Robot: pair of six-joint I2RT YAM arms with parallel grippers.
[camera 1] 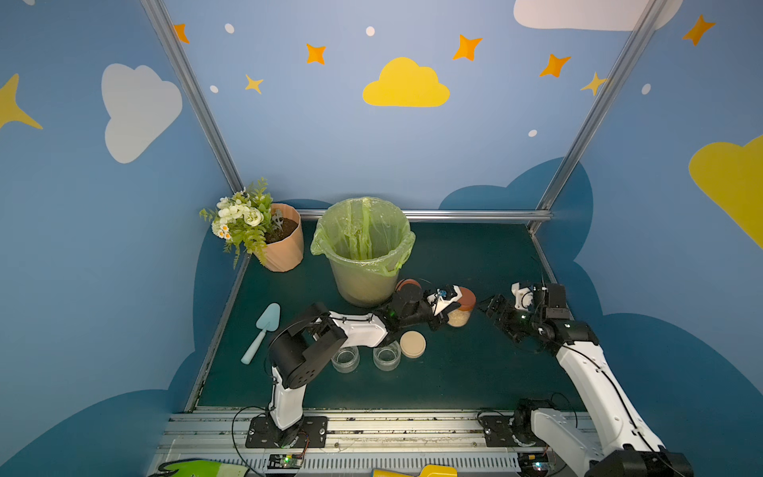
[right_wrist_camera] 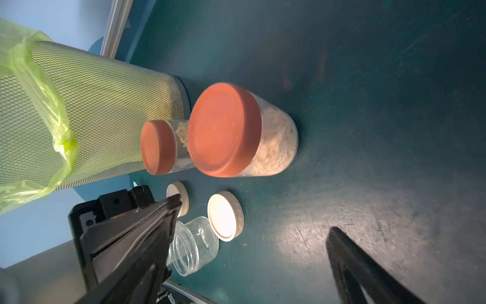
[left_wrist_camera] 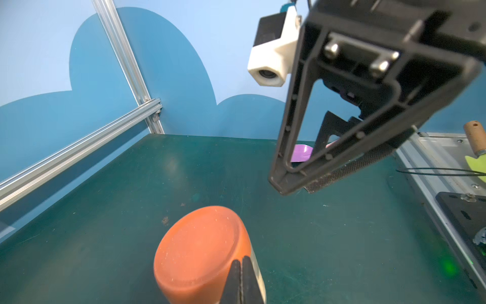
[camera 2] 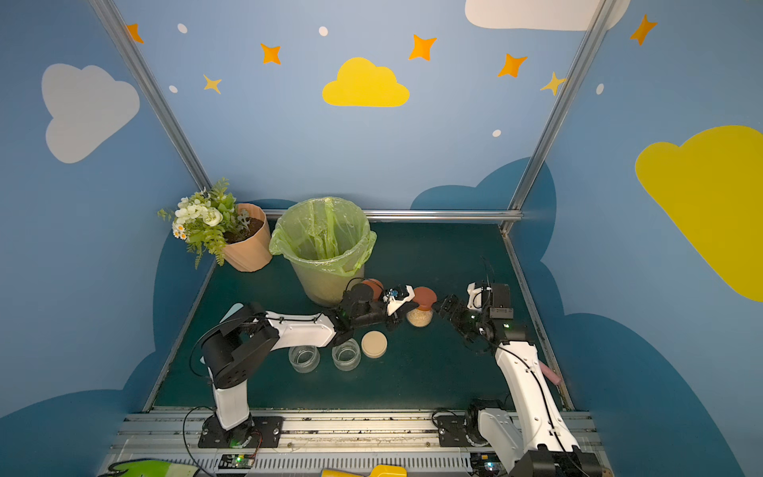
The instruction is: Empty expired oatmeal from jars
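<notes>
A jar of oatmeal (camera 1: 458, 317) with a reddish-orange lid (right_wrist_camera: 220, 130) stands upright on the table. Beside its left side is my left gripper (camera 1: 445, 308), with the fingers (left_wrist_camera: 234, 281) pressed together and nothing showing between them. On the jar's other side, a short gap away, my right gripper (camera 1: 494, 311) is spread open and empty, facing it. A second lidded oatmeal jar (right_wrist_camera: 158, 147) stands by the green-lined bin (camera 1: 365, 278). Two clear jars without lids (camera 1: 345, 360) (camera 1: 387, 357) are near the front, partly behind the left arm in places.
A beige lid (camera 1: 412, 344) lies flat near the open jars, and a second pale lid (right_wrist_camera: 178, 198) shows in the right wrist view. A potted plant (camera 1: 282, 246) and a blue trowel (camera 1: 268, 318) are at the left. Behind the right gripper a pink object lies on the table.
</notes>
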